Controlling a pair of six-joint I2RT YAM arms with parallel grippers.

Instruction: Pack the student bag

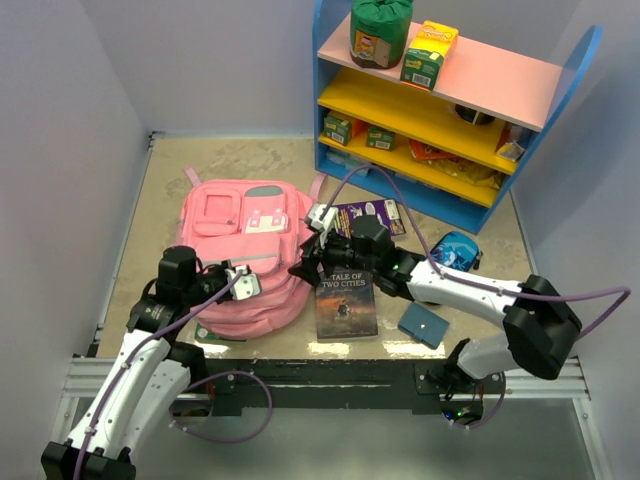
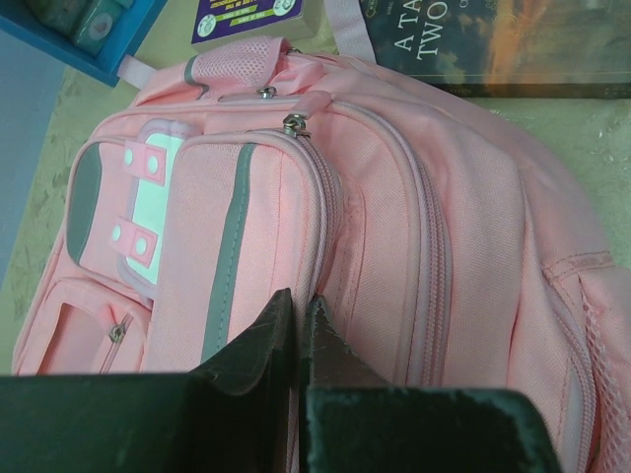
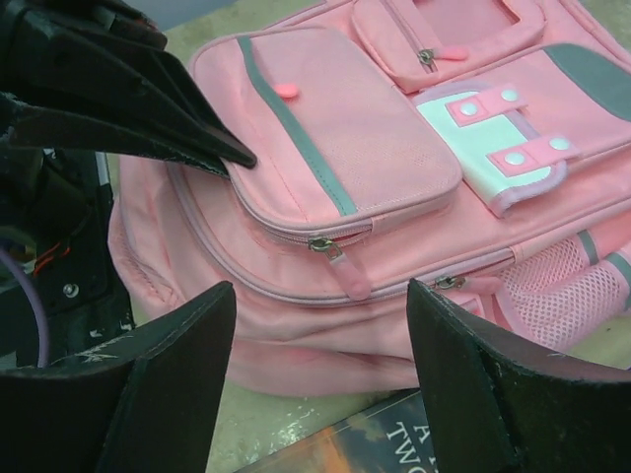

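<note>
A pink backpack (image 1: 240,220) lies flat with its front pockets up, its zippers closed where they show. My left gripper is shut on the edge of the backpack's front pocket (image 2: 246,227), near the bag's lower part. At the bag's right side, my right gripper (image 1: 298,262) stands open with nothing between its fingers. In the right wrist view, a zipper pull (image 3: 347,271) on the front pocket and another pull (image 3: 452,283) on the main seam lie beyond the open fingertips.
The book "A Tale of Two Cities" (image 1: 346,310) and a purple book (image 1: 385,214) lie right of the bag. Farther right are a blue pouch (image 1: 455,250) and a blue notebook (image 1: 423,325). A shelf (image 1: 470,195) with boxes stands at the back right.
</note>
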